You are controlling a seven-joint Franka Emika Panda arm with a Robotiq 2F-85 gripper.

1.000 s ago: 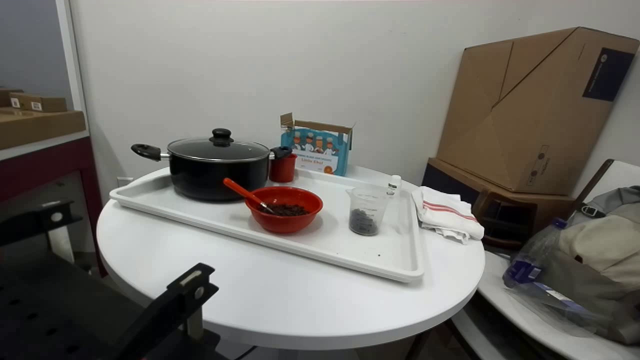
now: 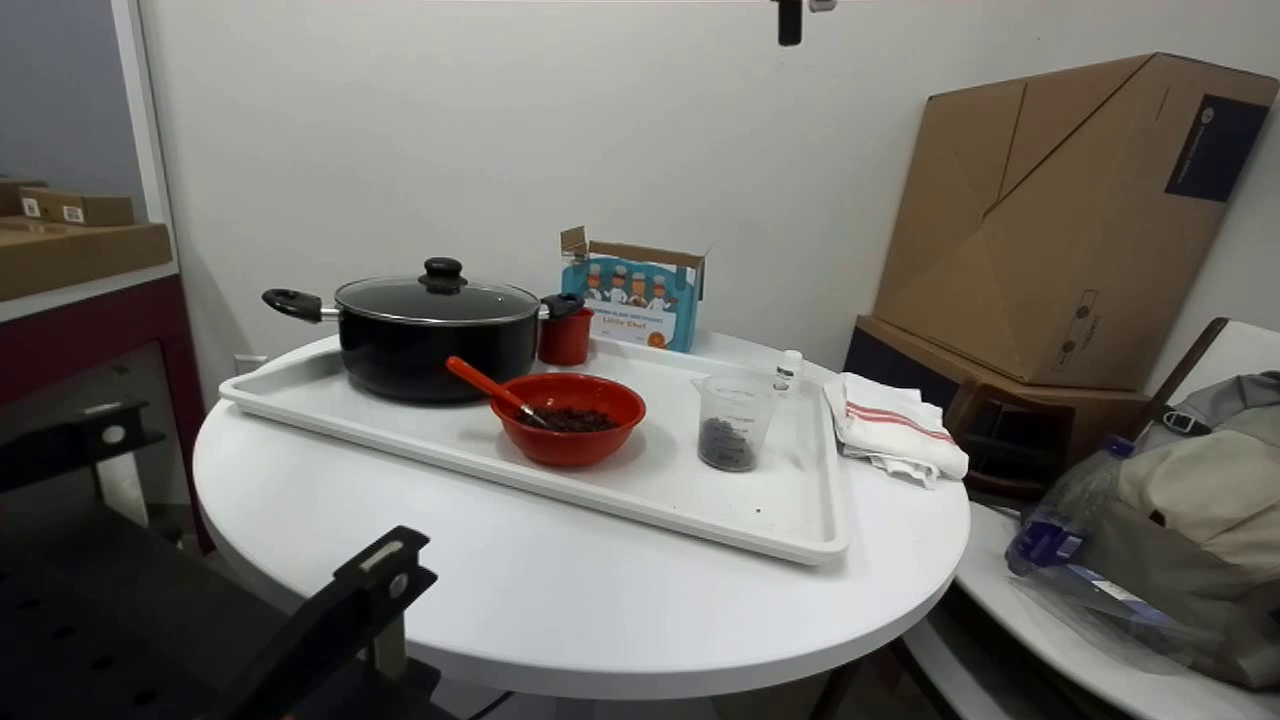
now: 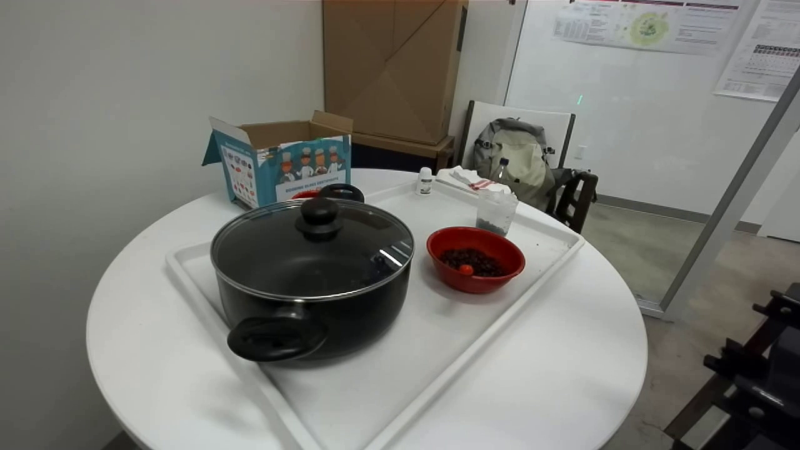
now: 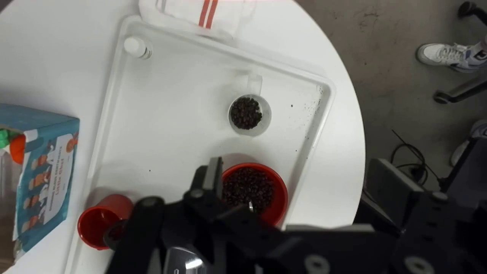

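Observation:
In the wrist view my gripper is open, its two dark fingers wide apart with nothing between them. It hangs above the table, and one finger covers part of the red bowl [image 4: 276,182]. Dark beans fill that bowl, and a red-handled spoon [image 2: 480,382] leans in it. A clear measuring cup [image 2: 750,414] with some dark beans in its bottom stands upright on the white tray [image 2: 672,518]. The black pot [image 2: 438,358] has its glass lid on. Only a dark fingertip [image 2: 789,22] shows at the top edge of exterior view 1.
Behind the pot stand a red cup [image 4: 104,219] and an open blue box [image 2: 636,300]. A small white bottle [image 3: 425,181] is at the tray's far corner, and a folded towel [image 2: 894,426] lies beside the tray. The table's front [image 2: 576,600] is clear.
A dark fingertip has come into exterior view 1 at the top edge. The pot, bowl, spoon and measuring cup have not moved.

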